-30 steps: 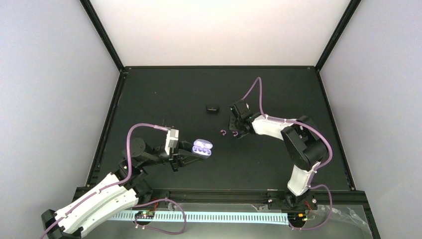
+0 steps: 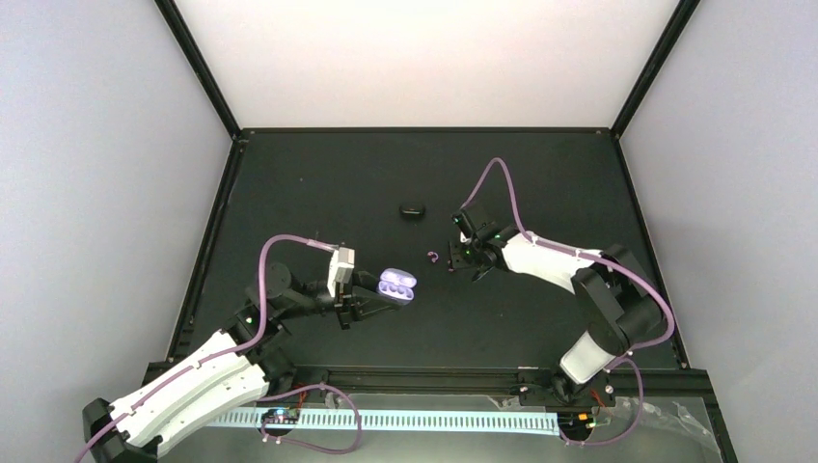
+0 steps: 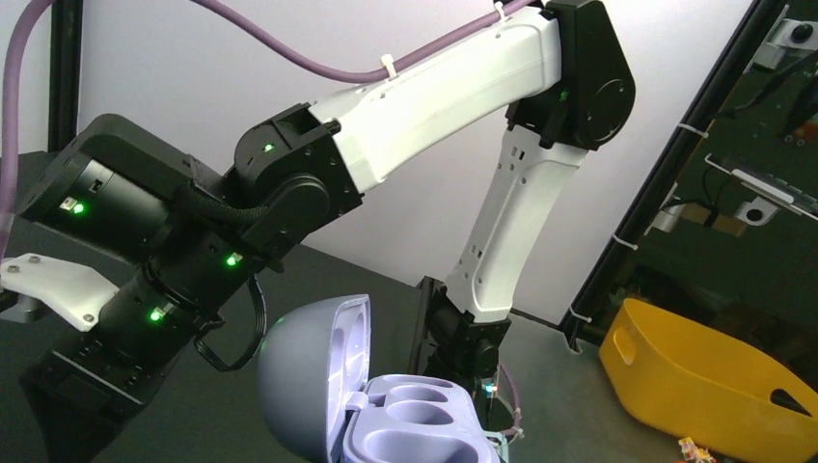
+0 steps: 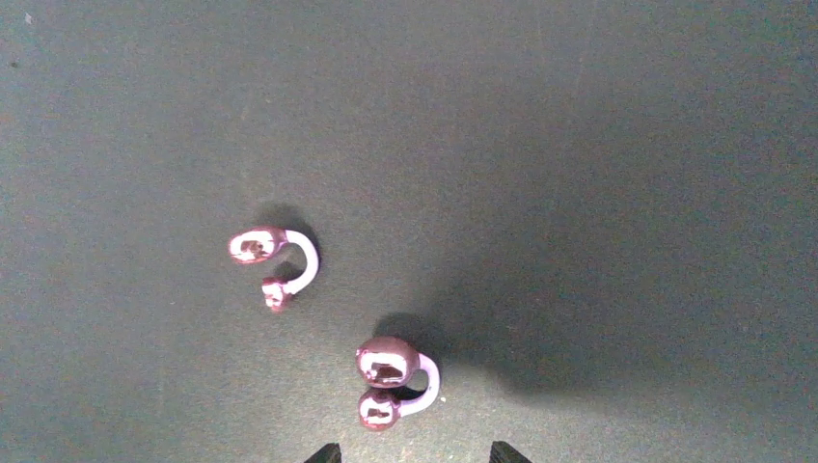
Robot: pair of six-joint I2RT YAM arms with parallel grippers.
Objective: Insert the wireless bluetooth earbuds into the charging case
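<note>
An opened lavender charging case (image 2: 395, 285) is held by my left gripper (image 2: 391, 292), which is shut on it above the table. In the left wrist view the case (image 3: 417, 424) has its lid up, and the slots that show look empty. Two shiny pink C-shaped earbuds lie on the dark table in the right wrist view: one earbud (image 4: 274, 260) farther left, the other earbud (image 4: 397, 382) nearer the fingertips. From above, only one earbud (image 2: 433, 257) shows clearly. My right gripper is open, its tips at the lower edge, with nothing between them.
A small black object (image 2: 412, 211) sits on the table behind the earbuds. A yellow bin (image 3: 709, 376) stands outside the work area. The table's right and back parts are clear.
The right arm drew back to the right, its gripper now covering one earbud from above. My left gripper and the case shifted slightly right.
</note>
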